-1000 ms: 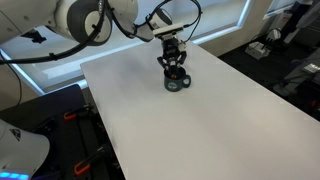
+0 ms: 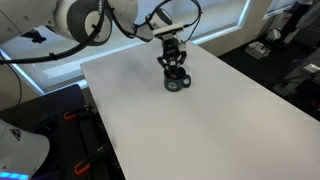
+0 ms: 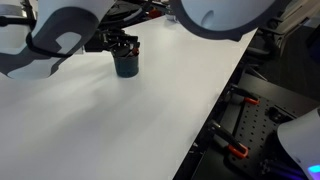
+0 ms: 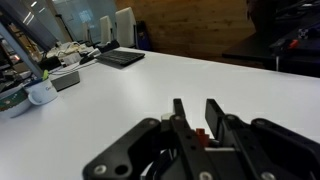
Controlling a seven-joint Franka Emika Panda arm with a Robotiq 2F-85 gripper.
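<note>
A dark mug [image 2: 173, 85] with its handle to the right stands on the white table. My gripper [image 2: 173, 70] points down at the mug's mouth, its fingertips at or just inside the rim; how deep they reach is unclear. From the other side, the same mug [image 3: 127, 66] shows below the arm. In the wrist view the gripper is open, its fingers apart. Something small and red [image 4: 202, 137] shows low between them; whether they touch it cannot be seen. The mug's inside is mostly hidden.
The white table [image 2: 200, 130] is bare in front of and to the right of the mug. A white cup-like object [image 4: 42, 92] and cables lie at the far left in the wrist view. A dark flat box [image 4: 121, 58] lies near the back edge.
</note>
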